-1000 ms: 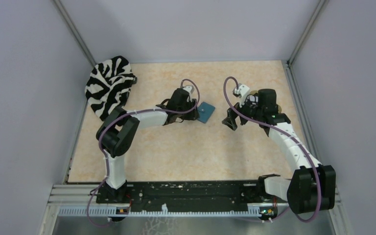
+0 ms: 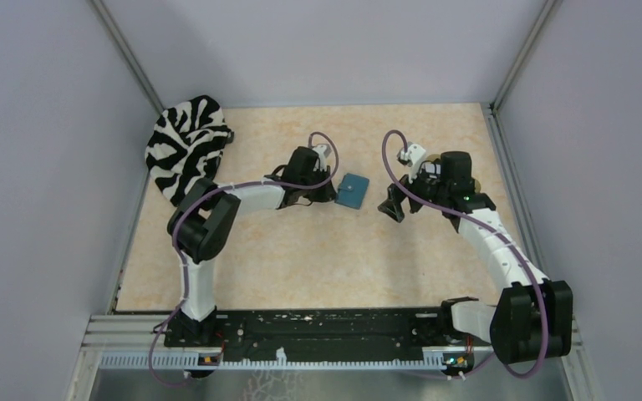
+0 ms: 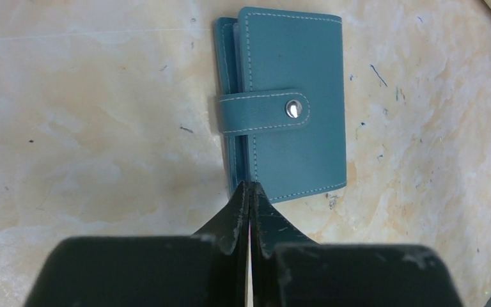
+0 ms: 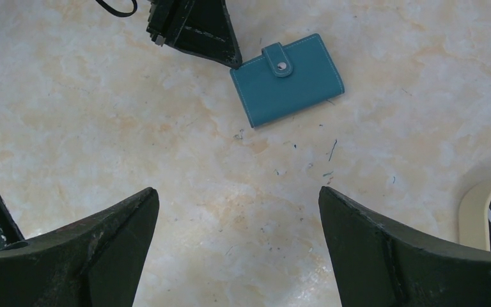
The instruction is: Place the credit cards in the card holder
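Note:
A teal card holder (image 2: 352, 192) with a snapped strap (image 3: 259, 110) lies closed on the table between my grippers. My left gripper is shut, its tips at the holder's edge near a lower corner, nothing visible between them. In the right wrist view the same holder (image 4: 288, 86) has the left gripper beside its corner. My right gripper is open above bare table, to the right of the holder in the top view. I cannot make out any loose cards.
A black-and-white striped cloth (image 2: 185, 142) lies at the back left. A cream container (image 4: 476, 211) holding something dark and white shows at the lower right of the right wrist view, largely hidden by the right arm in the top view. The front middle is clear.
In the top view my left gripper has moved slightly toward the back and left, and the card holder has turned a little. The fingers of my left gripper have just closed at the card holder's edge without catching hold of it. The right arm has stayed still.

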